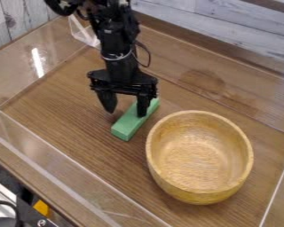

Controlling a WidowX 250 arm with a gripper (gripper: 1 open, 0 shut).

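Note:
My black gripper [123, 99] hangs over the wooden table with its two fingers spread open, pointing down on either side. A green rectangular block [130, 124] lies on the table just below it, its far end partly behind the right finger. Whether that finger touches the block I cannot tell.
A large yellow bowl [199, 155] stands to the right of the green block, close to it. The table [56, 115] is clear to the left and at the back right. A pale board wall runs along the back.

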